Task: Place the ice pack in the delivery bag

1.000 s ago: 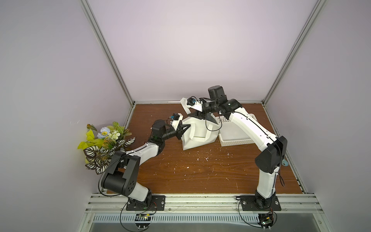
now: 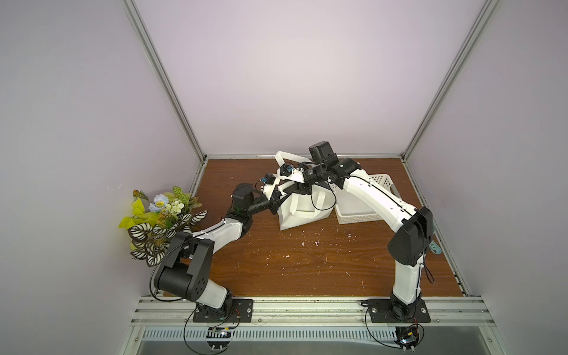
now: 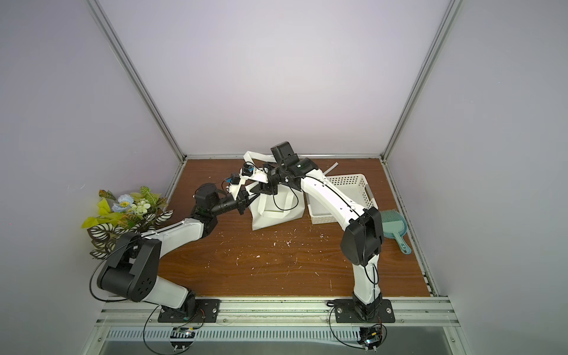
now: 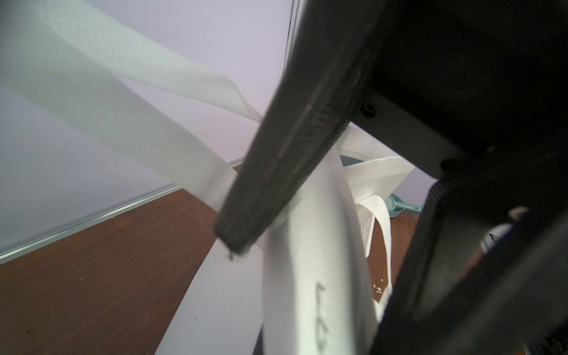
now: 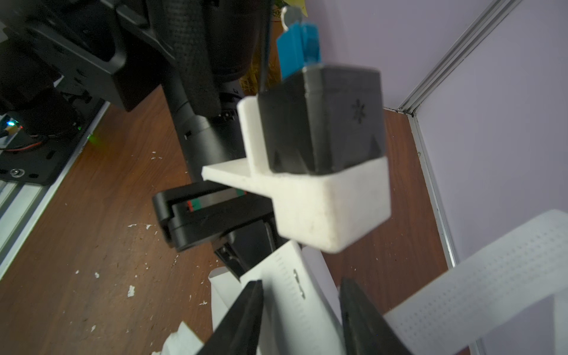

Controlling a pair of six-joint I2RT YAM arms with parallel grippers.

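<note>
The white delivery bag (image 2: 304, 216) stands at the back middle of the table, its back strap raised, its front strap hanging down. At its top left my left gripper (image 2: 279, 200) is shut; whether thin fabric lies between its fingers is unclear. My right gripper (image 3: 254, 188) is over the bag's mouth, close beside the left one, its fingertips low in the right wrist view around a white piece (image 5: 295, 301) with a dark mark. I cannot tell whether that piece is bag fabric or the ice pack; no ice pack is clearly visible.
A white perforated basket (image 3: 355, 180) sits right of the bag, behind the right arm. A teal dustpan (image 3: 393, 224) lies at the right edge. Flowers and leaves (image 2: 165, 219) fill the left side. The front middle is bare but for scraps.
My right arm has moved left and down toward the left gripper and the bag's mouth, and the bag's straps have shifted. The left arm looks unmoved.
</note>
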